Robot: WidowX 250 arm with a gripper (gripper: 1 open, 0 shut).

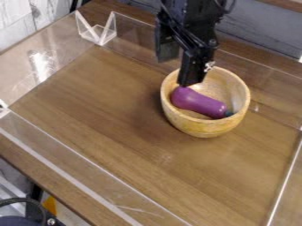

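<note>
My black gripper [190, 72] hangs over the left rear rim of a light wooden bowl [203, 124], its fingers pointing down and standing open, with no object seen held between them. A purple elongated object [197, 101] lies inside the bowl, just below and in front of the fingers, tilted from upper left to lower right. Part of the bowl's back rim is hidden by the gripper.
The wooden table [94, 119] is clear left of and in front of the bowl. A clear plastic holder [97, 26] stands at the back left. Transparent edges run along the left and right sides.
</note>
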